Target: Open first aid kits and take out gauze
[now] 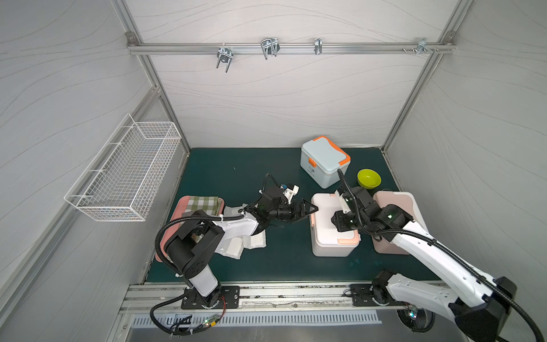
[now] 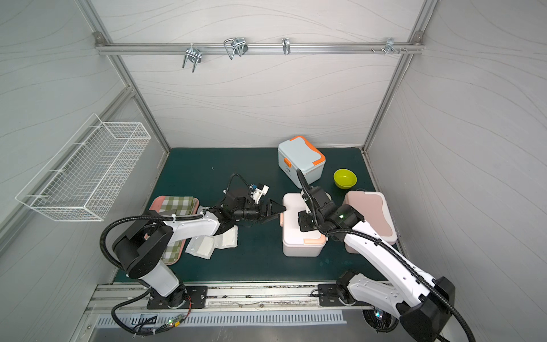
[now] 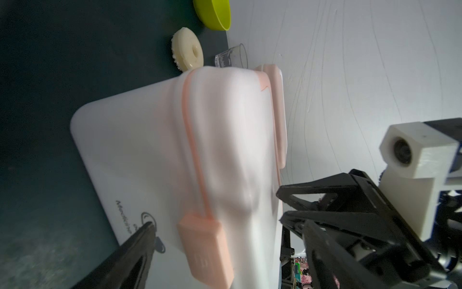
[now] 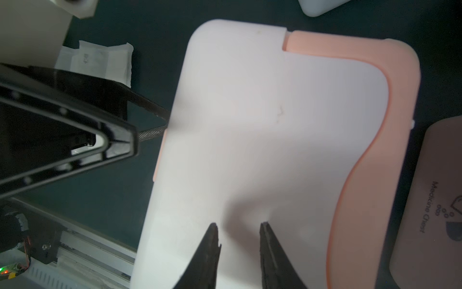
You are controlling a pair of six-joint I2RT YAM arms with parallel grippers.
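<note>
A pink-and-white medicine box (image 1: 327,233) stands closed at the centre right. My left gripper is at its left side, fingers apart on either side of the peach latch (image 3: 204,250), with no grip on it visible. My right gripper is over the white lid (image 4: 274,125), fingertips low against or just above it; whether anything is between them is unclear. A second pink kit (image 2: 370,213) stands at the right, and a blue-and-orange kit (image 1: 322,165) at the back. White packets (image 2: 225,239) lie left of centre.
A green bowl (image 1: 368,177), a cream ring (image 3: 185,48) and a clear glass (image 3: 231,57) are at the right rear. A pink tray (image 2: 159,205) with a checked cloth sits at left; a wire basket (image 1: 128,171) hangs on the left wall. The back-left table is clear.
</note>
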